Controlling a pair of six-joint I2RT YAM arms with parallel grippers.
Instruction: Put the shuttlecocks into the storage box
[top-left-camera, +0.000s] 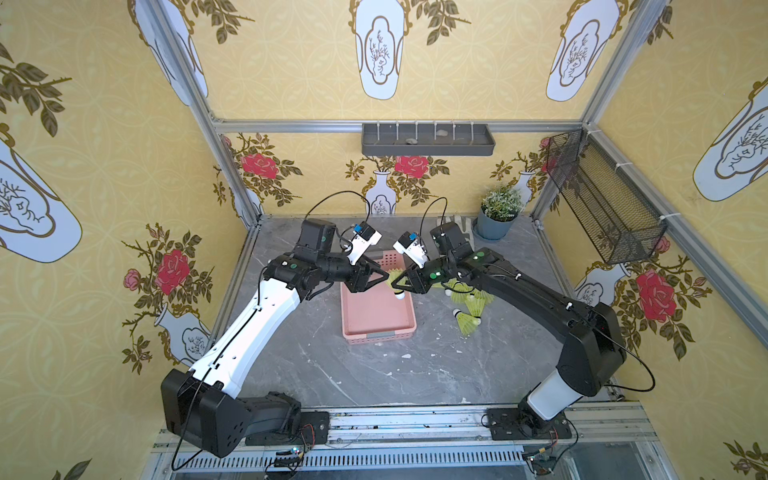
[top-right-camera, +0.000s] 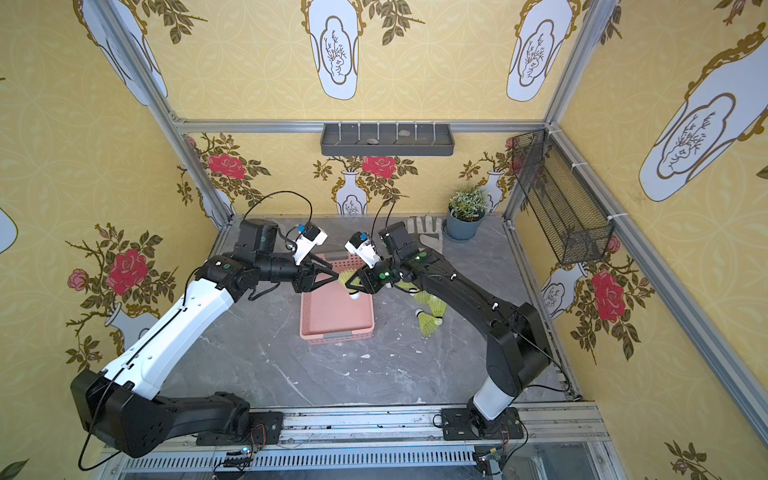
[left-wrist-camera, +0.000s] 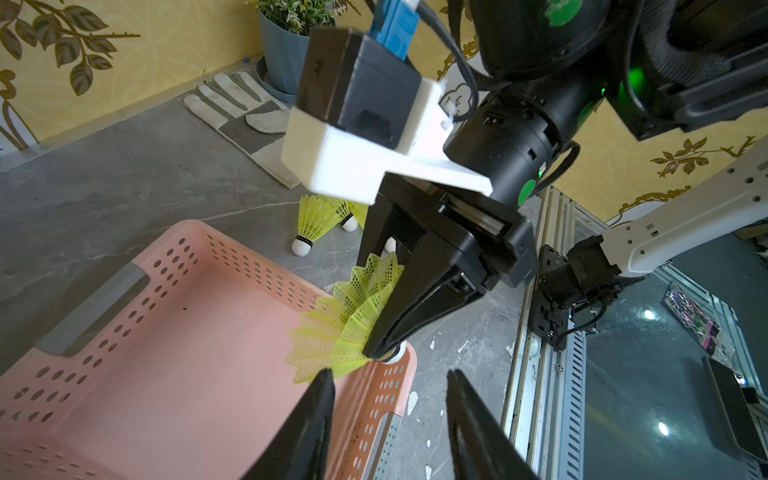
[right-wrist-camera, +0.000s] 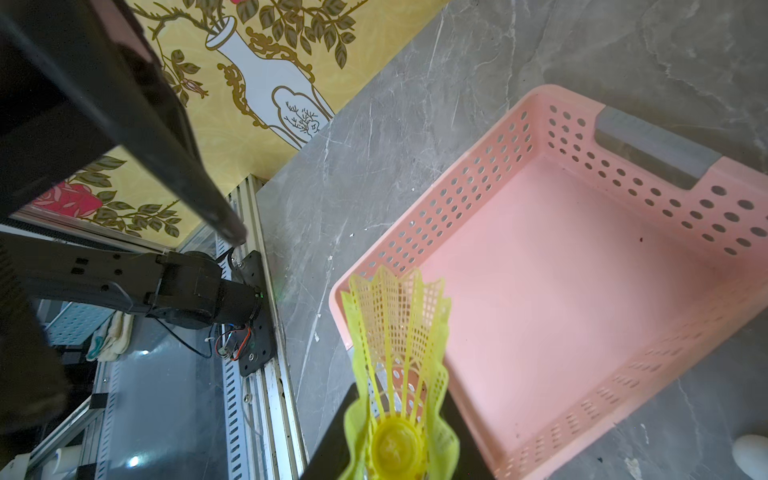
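The pink storage box (top-left-camera: 372, 316) stands empty at the table's middle. My right gripper holds a yellow shuttlecock over the box's right side; in the right wrist view it fills the bottom middle, feathers outward. The right gripper (top-right-camera: 362, 283) is angled left. My left gripper is open, empty, above the box, just left of the held shuttlecock. More shuttlecocks (top-left-camera: 468, 320) lie on the table right of the box, partly hidden by the right arm.
A potted plant (top-left-camera: 494, 224) stands at the back right, with gloves (left-wrist-camera: 240, 120) beside it. A wire basket (top-left-camera: 608, 208) hangs on the right wall. The table in front and left of the box is clear.
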